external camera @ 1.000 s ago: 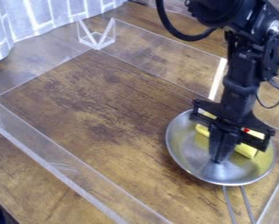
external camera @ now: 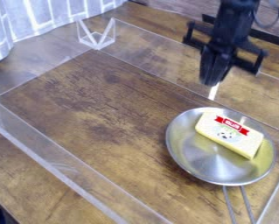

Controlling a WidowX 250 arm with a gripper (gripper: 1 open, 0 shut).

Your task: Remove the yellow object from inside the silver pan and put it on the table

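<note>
The yellow object (external camera: 229, 132), a block with a red and white label, lies tilted inside the silver pan (external camera: 188, 157), toward the pan's right side. Above and behind the pan, my dark gripper (external camera: 215, 75) hangs in the air, blurred and clear of the block. No yellow shows at its fingers. Whether the fingers are apart or together cannot be made out through the blur.
Bare wooden table (external camera: 94, 101) stretches widely to the left of the pan. The pan's handle (external camera: 237, 206) points to the front edge. A clear wire-like stand (external camera: 96, 35) and a white curtain (external camera: 31, 22) are at the back left.
My gripper has risen up and back from over the pan to above the table behind it. The yellow block, hidden partly before, now shows fully and remains in the pan.
</note>
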